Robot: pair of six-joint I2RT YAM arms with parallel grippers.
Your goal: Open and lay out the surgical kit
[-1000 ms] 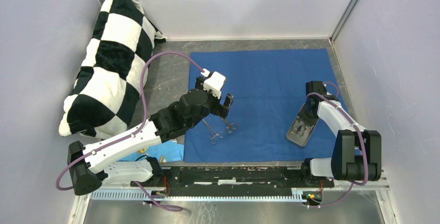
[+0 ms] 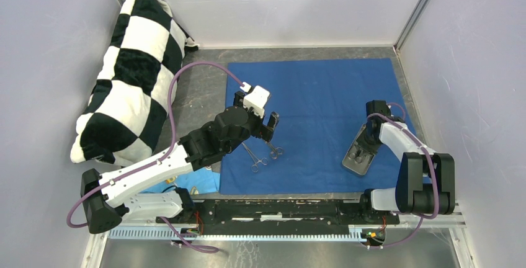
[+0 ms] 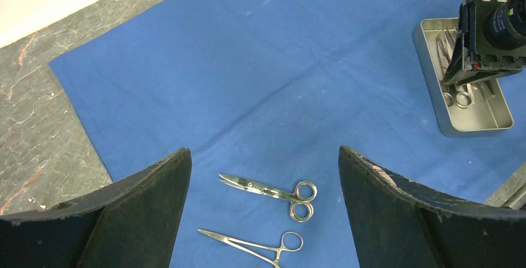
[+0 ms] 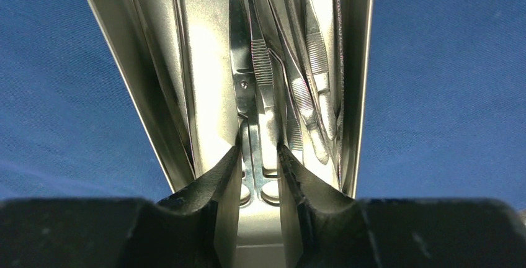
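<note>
In the right wrist view, my right gripper is open by a narrow gap, its fingertips on either side of the scissors (image 4: 244, 85) near their handles. The scissors lie in a metal tray (image 4: 260, 237) with several tweezers and thin handles (image 4: 302, 97) to their right; whether the fingers touch them I cannot tell. My left gripper hangs wide open and empty above the blue cloth (image 3: 205, 75). Below it lie another pair of scissors (image 3: 267, 190) and a slim needle holder or clamp (image 3: 248, 243), side by side.
The tray (image 2: 355, 167) sits at the cloth's right side, partly covered by the right arm. A checkered cushion (image 2: 136, 63) leans at the far left, with light-blue wrapping (image 2: 208, 181) below the left arm. The cloth's middle (image 2: 316, 107) is bare.
My right gripper has shifted slightly towards the near end of the tray and covers a little more of the instruments' rings. The left arm has stayed still.
</note>
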